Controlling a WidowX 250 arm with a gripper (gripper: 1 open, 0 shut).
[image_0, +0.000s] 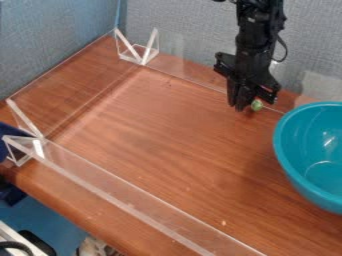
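The black gripper (243, 102) hangs low over the back right of the wooden table, near the clear back wall. It looks shut. A small green object (257, 105) shows just beside its fingertips, partly hidden by them; whether they touch it is hard to tell.
A large teal bowl (307, 158) stands at the right edge. Clear low walls with white corner brackets (134, 53) line the table (147, 150). The middle and left of the table are clear.
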